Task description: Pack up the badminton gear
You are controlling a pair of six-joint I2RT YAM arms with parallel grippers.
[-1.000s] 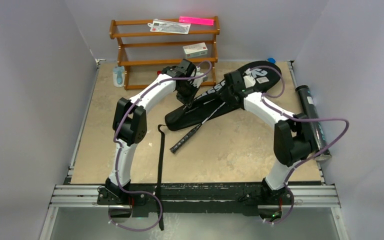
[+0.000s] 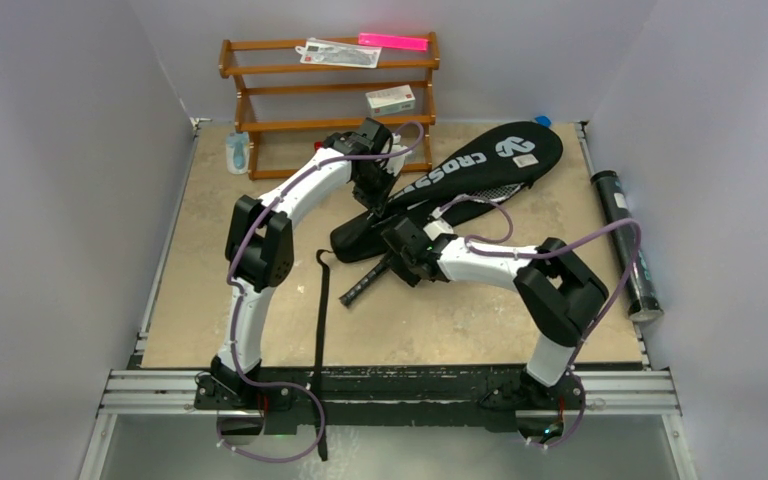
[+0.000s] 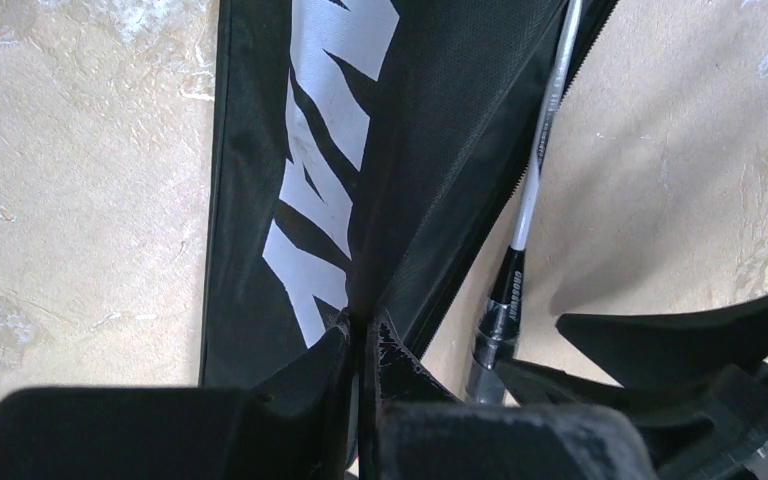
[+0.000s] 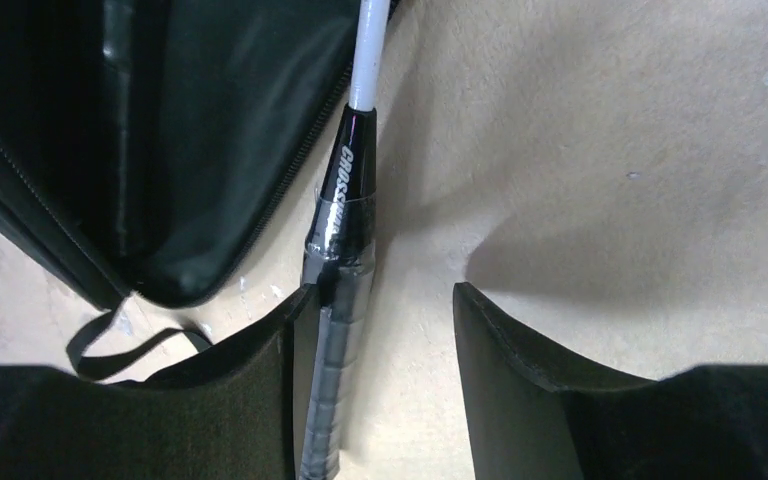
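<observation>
The long black racket bag (image 2: 470, 170) lies diagonally with its cover partly open. My left gripper is shut on the bag's cover fabric, which gathers into a fold at its fingertips. A badminton racket has its head and part of its shaft in the bag; its dark handle (image 4: 338, 330) sticks out onto the tabletop. The pale shaft (image 3: 535, 180) runs along the bag's zipper edge. My right gripper stands part open over the upper handle, which lies close by its left finger (image 4: 295, 350), apart from the right one.
Behind stands a wooden rack (image 2: 330, 125) holding a few packages. A dark tube (image 2: 625, 245) lies along the right wall. The bag's strap (image 2: 321, 320) trails over the front edge. Both grippers are close together; the table's front right is clear.
My right gripper has moved from the shaft over the bag, down and left to the top of the handle. The left arm, bag and racket have stayed put.
</observation>
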